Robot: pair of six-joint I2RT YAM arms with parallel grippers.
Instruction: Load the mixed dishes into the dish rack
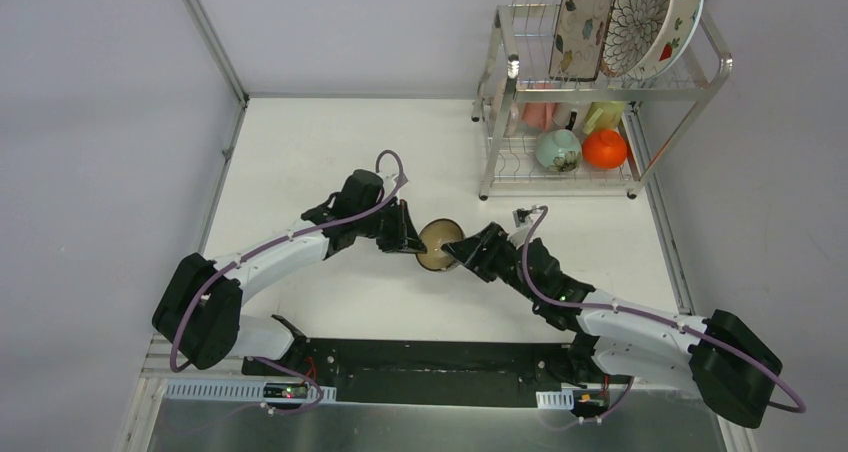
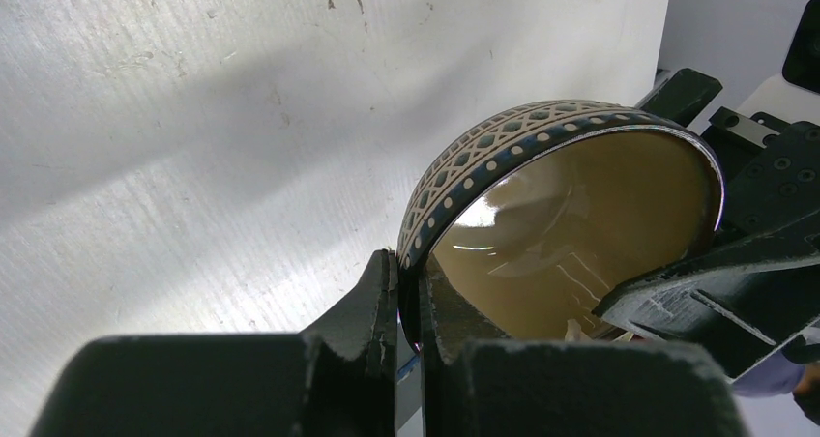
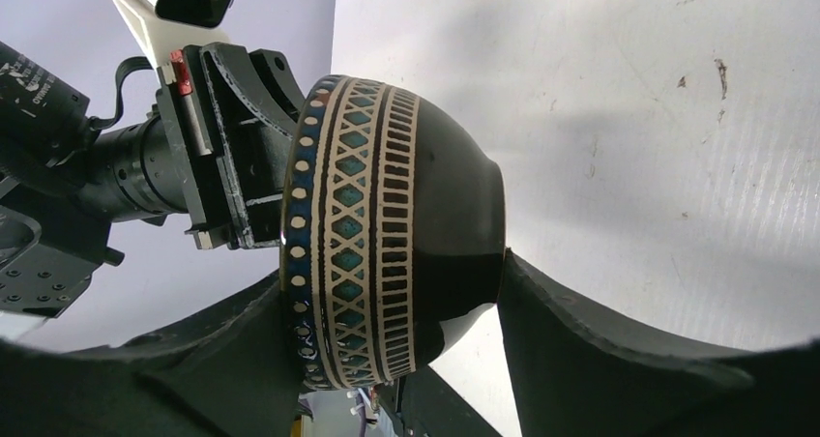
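A dark bowl (image 1: 436, 257) with a tan interior and a patterned band (image 3: 358, 215) is tipped on its side between the two grippers. My left gripper is shut on its rim, as the left wrist view shows. My right gripper reaches round the bowl from the other side, one finger at the rim and the other at the base. Whether both fingers press on it is hard to tell.
The metal dish rack (image 1: 560, 92) stands at the back right, with plates on top and several cups and bowls below. The white tabletop (image 1: 320, 142) is clear at the back left and around the bowl.
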